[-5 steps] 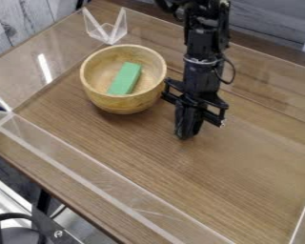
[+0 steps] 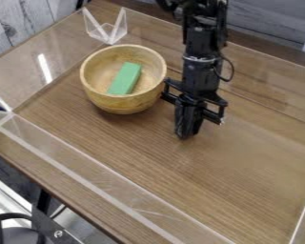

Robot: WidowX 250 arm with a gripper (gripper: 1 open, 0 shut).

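Note:
The black gripper [image 2: 186, 122] hangs down from the top centre to just above the wooden table [image 2: 130, 191], right of a tan bowl [image 2: 107, 96]. Its fingertips are dark and small, and nothing shows between them; it looks shut. A green rectangular block [image 2: 127, 78] lies inside the bowl.
A white angular object [image 2: 106, 29] sits at the back left. Black cables or hardware [image 2: 15, 229] are at the bottom left corner. The front and right of the table are clear.

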